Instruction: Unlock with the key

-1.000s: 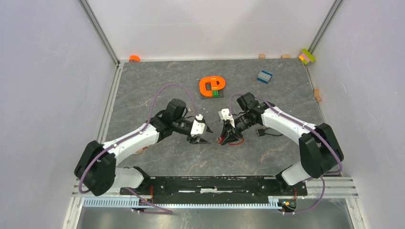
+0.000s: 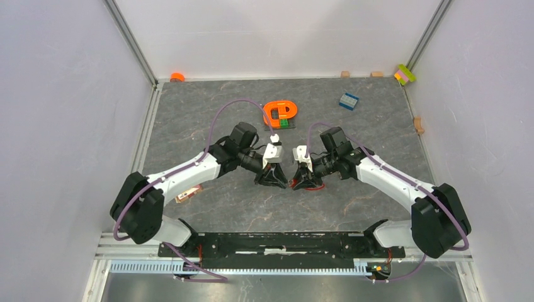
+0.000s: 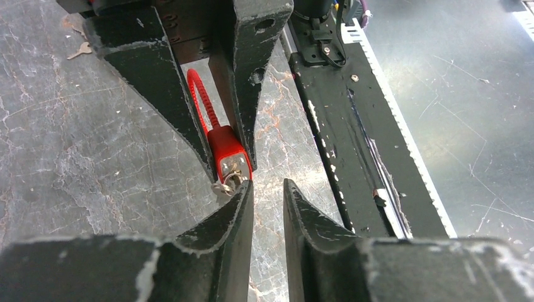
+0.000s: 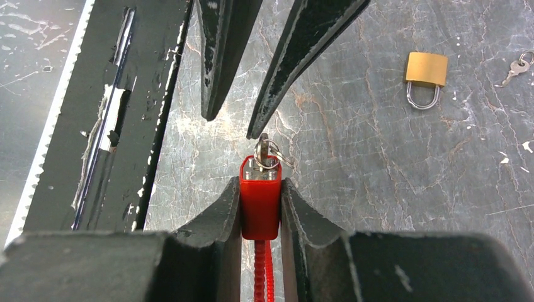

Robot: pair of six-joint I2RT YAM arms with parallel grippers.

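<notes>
A red padlock (image 4: 261, 204) with a red cable shackle is clamped in my right gripper, its keyhole end facing out toward the left arm. At that end sits a small key (image 4: 264, 146) with a metal ring; how deep it is in the lock cannot be told. In the left wrist view the same padlock (image 3: 227, 146) shows between the right fingers, key and ring by the tip. My left gripper is partly open just short of the key, nothing between its fingers. From above, the left gripper (image 2: 282, 184) almost meets the right one.
A brass padlock (image 4: 427, 70) and a loose key (image 4: 517, 68) lie on the grey floor. Farther back are an orange piece (image 2: 279, 113) and a blue box (image 2: 348, 101).
The left gripper has moved right, up close to the red padlock. My right arm, still holding the padlock, has shifted slightly right.
</notes>
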